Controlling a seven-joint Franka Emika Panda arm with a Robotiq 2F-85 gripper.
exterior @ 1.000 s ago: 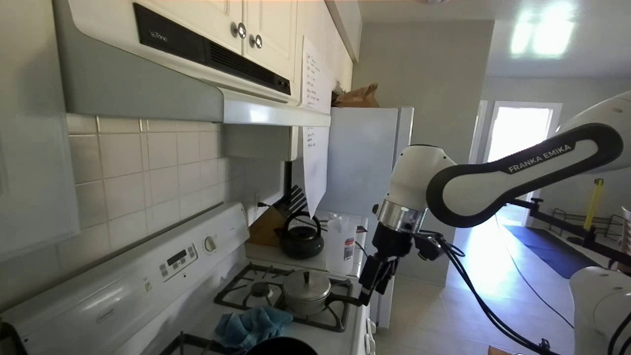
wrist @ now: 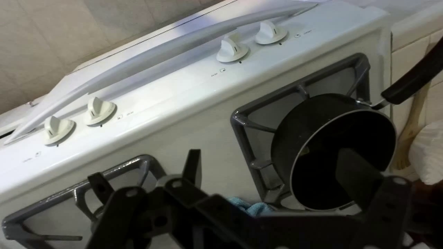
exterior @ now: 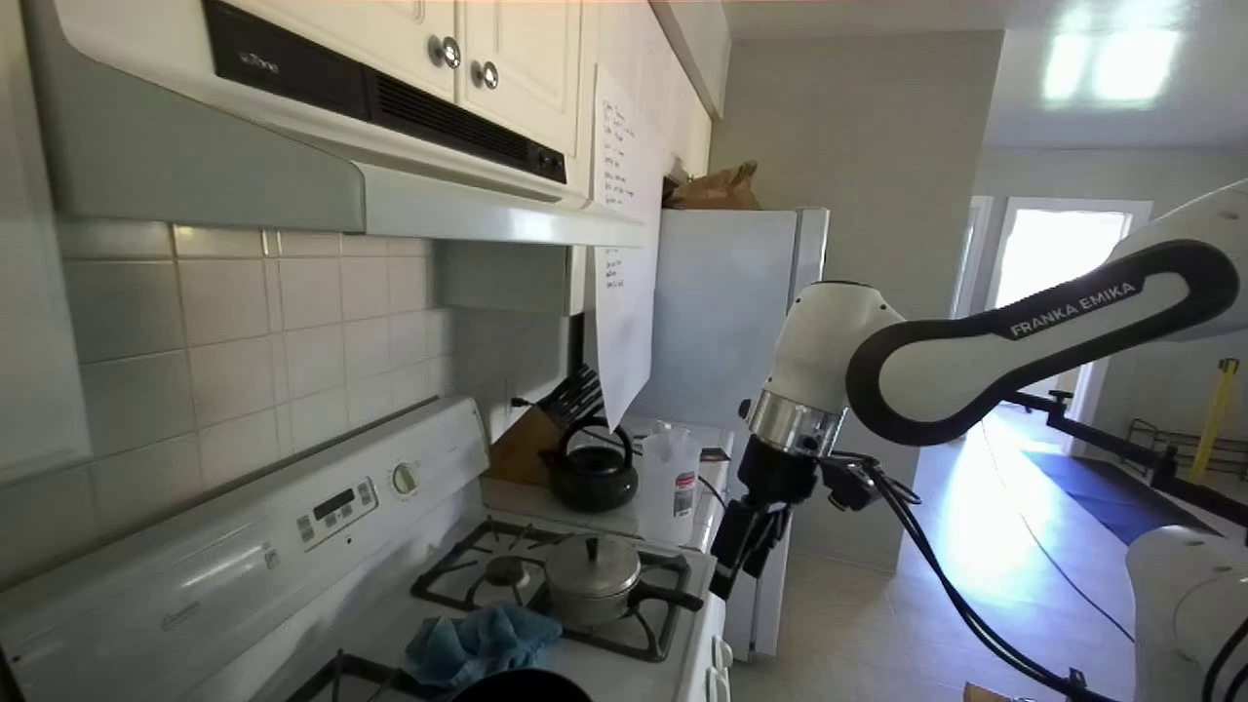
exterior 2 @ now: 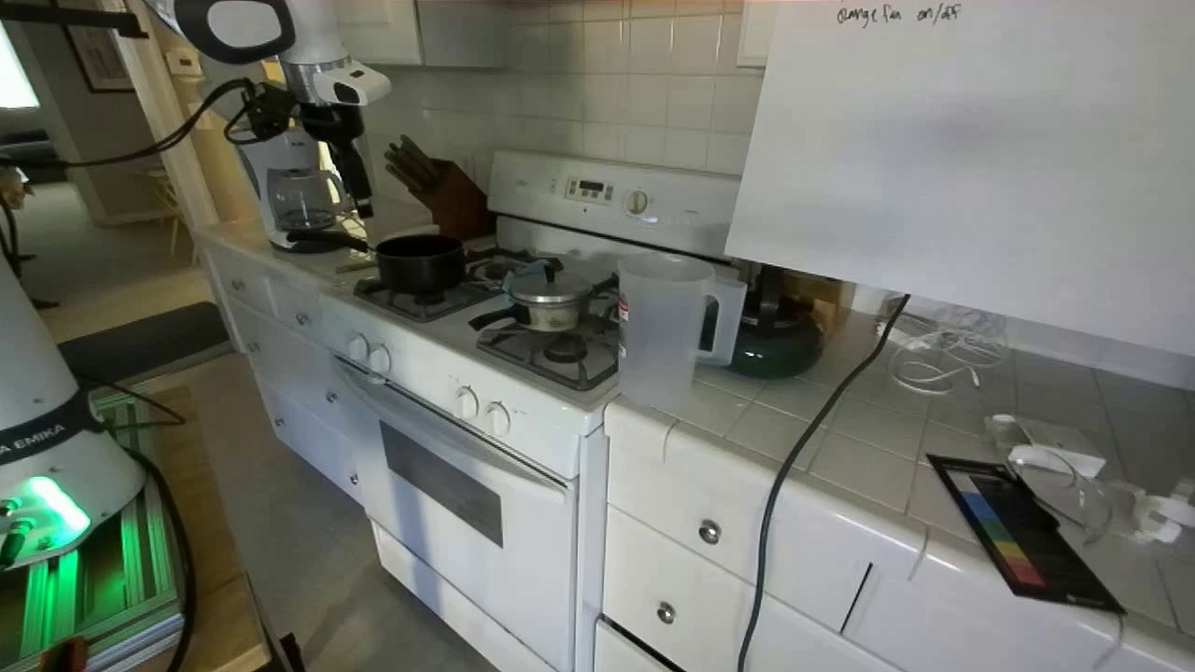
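Note:
My gripper (exterior: 731,573) points down beside the stove's front edge in exterior view 1, close to the end of the lidded pot's handle. In the wrist view its dark fingers (wrist: 191,168) stand wide apart, and nothing shows held between them. A black saucepan (wrist: 286,137) sits on a burner grate, partly covered by the right finger. The silver lidded pot (exterior 2: 549,297) rests on another grate. White control knobs (wrist: 232,47) line the stove front (wrist: 174,103), above the oven handle (wrist: 166,54). A blue cloth (exterior: 482,643) lies crumpled between the burners.
A clear pitcher (exterior 2: 661,336) and dark kettle (exterior 2: 779,342) stand on the counter beside the stove. The knife block (exterior 2: 454,196) and coffee maker (exterior 2: 286,190) are on the other side. The range hood (exterior: 386,175) overhangs the stove. Open floor (exterior: 842,620) lies beside the stove.
In exterior view 1 the stove, hood and pots have shifted left in the picture, while the arm keeps nearly the same place. The gripper now appears farther right of the lidded pot.

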